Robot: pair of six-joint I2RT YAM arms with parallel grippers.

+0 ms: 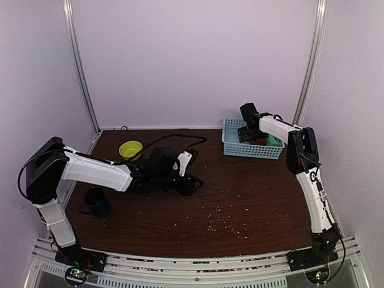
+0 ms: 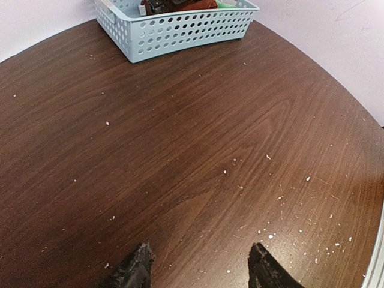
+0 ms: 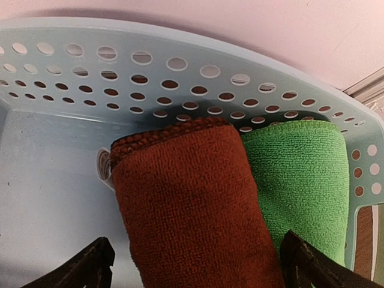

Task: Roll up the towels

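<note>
A rolled brown-red towel [image 3: 192, 204] lies in the blue basket [image 3: 42, 69], against a rolled green towel [image 3: 303, 174] on its right. My right gripper is open, its fingers [image 3: 90, 270] spread to either side of the brown-red roll and apart from each other. From above, the right arm mostly covers both towels inside the basket [image 1: 251, 150]; a bit of green shows at the right end. Over the bare table, my left gripper stands open with nothing between its fingers.
A yellow-green bowl [image 1: 130, 150] sits at the back left, and a dark blue mug [image 1: 96, 203] stands near the left arm. Small pale crumbs [image 1: 221, 222] are scattered over the front middle of the table [image 1: 240, 186], which is otherwise clear.
</note>
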